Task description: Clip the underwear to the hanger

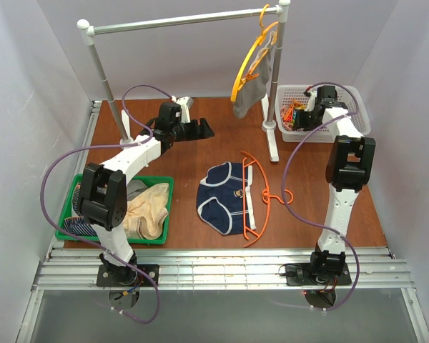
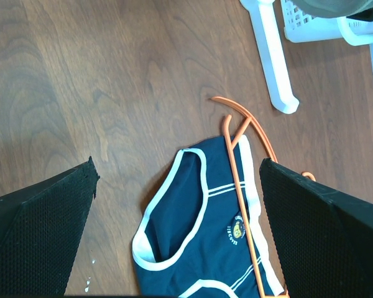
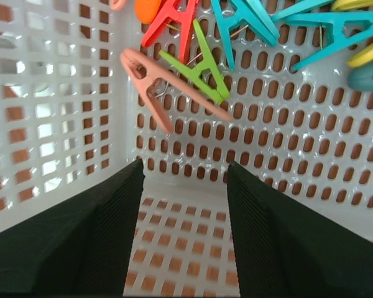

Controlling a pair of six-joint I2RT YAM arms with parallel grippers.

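Observation:
Navy underwear with white trim (image 1: 218, 200) lies on the wooden table, an orange hanger (image 1: 267, 207) lying over its right side. My left gripper (image 1: 204, 128) is open and empty above the table, up and left of the underwear; the left wrist view looks down on both underwear and hanger. My right gripper is open inside the white basket (image 1: 350, 128), low over its perforated floor. Ahead of its empty fingers lie clothespins, among them a pink one (image 3: 163, 87), a green one (image 3: 205, 71) and several teal ones.
A green bin (image 1: 165, 225) with folded clothes stands at the front left. A metal rack (image 1: 164, 22) spans the back, with a yellow hanger (image 1: 240, 75) holding a grey garment near its right post. The middle of the table around the underwear is fairly clear.

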